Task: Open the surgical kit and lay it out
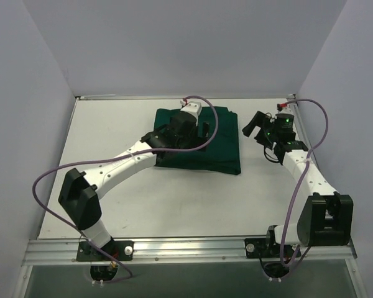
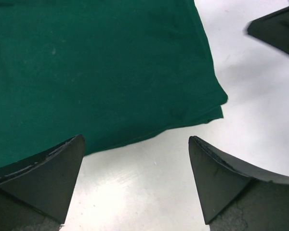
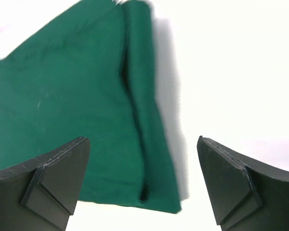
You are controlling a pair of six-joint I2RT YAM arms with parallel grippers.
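Note:
A dark green cloth (image 1: 211,155), its edges partly doubled, lies on the white table. My left gripper (image 1: 199,133) is over the middle of the cloth, open; in the left wrist view its two fingertips (image 2: 76,147) frame the cloth's edge and bare table. My right gripper (image 1: 258,124) stands open just to the right of the cloth; in the right wrist view the cloth (image 3: 86,115) shows a raised fold along one side. Neither gripper has anything between its fingers. No instruments are visible.
Bare white table (image 1: 99,124) is free on the left and in front of the cloth. Grey walls surround the back and sides, with metal rails along the table's edges.

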